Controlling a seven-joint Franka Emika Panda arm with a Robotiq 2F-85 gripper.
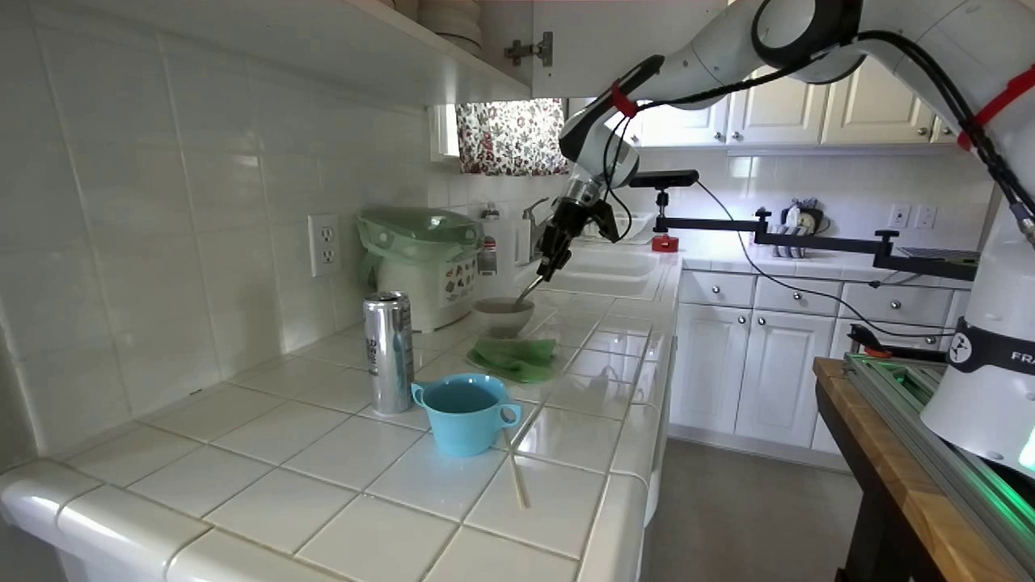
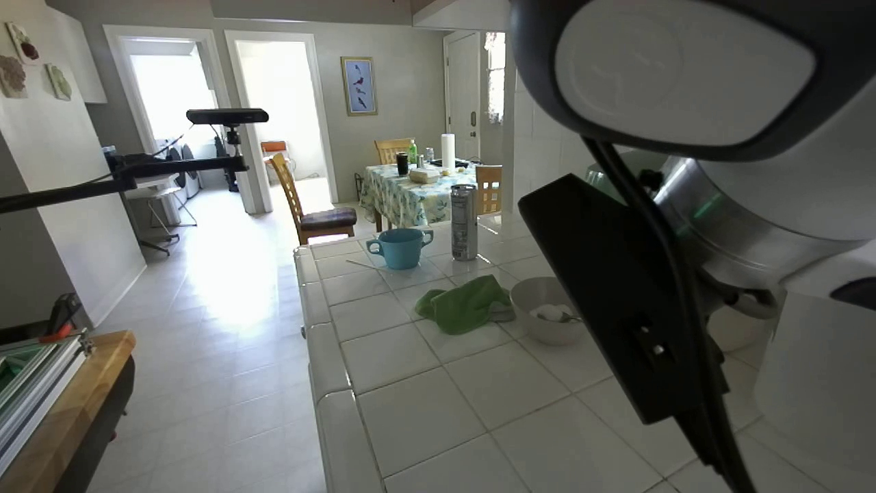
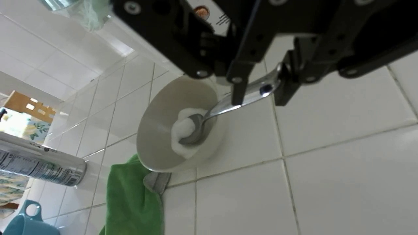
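Observation:
A pale bowl [image 3: 156, 133] stands on the tiled counter, with white, rounded contents [image 3: 182, 131] inside. A metal spoon [image 3: 225, 106] rests its head in the bowl, and its handle slants out over the rim. Around the handle's upper end is my gripper, its fingers apart; a gap shows between them, and the handle crosses it without being visibly clamped. From the side, in exterior view 1, the gripper [image 1: 550, 268] hangs just above the bowl [image 1: 502, 317]. The arm blocks the gripper in exterior view 2, where the bowl [image 2: 538, 316] partly shows.
Beside the bowl lies a green cloth [image 1: 514, 359]. A blue two-handled cup [image 1: 466, 417], a tall can [image 1: 390, 354] and a thin stick [image 1: 517, 475] occupy the counter's nearer part. A green-lidded bin [image 1: 422, 262] stands by the wall. The front tiles are otherwise clear.

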